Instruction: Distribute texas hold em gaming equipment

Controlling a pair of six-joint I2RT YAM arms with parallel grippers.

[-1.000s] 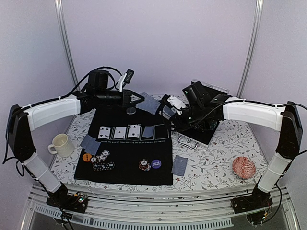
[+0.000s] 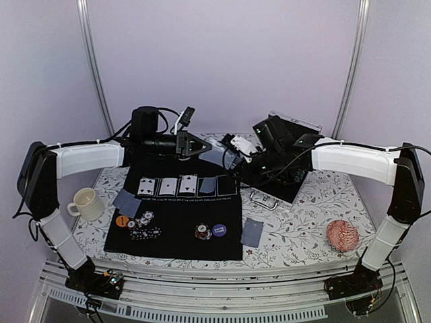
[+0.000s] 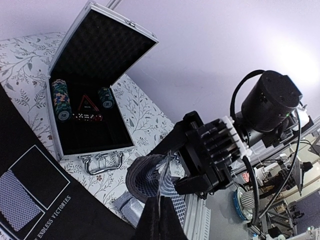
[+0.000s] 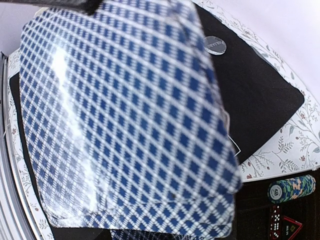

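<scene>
High over the black mat [image 2: 182,235], my left gripper is shut on a blue-checked card [image 3: 164,177], seen edge-on and thin in the left wrist view. My right gripper [image 2: 233,158] faces it, shut on a bent stack of blue-backed cards [image 3: 141,180]. Checked card backs [image 4: 130,115] fill most of the right wrist view; where one card ends and the stack begins is hard to tell. Three face-up cards [image 2: 168,186] lie in the mat's row with a face-down card [image 2: 208,185] beside them; the rightmost outlined space is bare.
Face-down cards lie at the mat's left edge [image 2: 126,202] and on the tablecloth [image 2: 252,232]. Chips [image 2: 145,225], a purple button [image 2: 219,230] and a silver disc [image 4: 215,45] rest on the mat. An open case [image 3: 92,135] stands behind right; a mug [image 2: 86,203] at left.
My left gripper has shifted slightly to the right and lower, tilting the card toward the right gripper. The right arm has hardly moved.
</scene>
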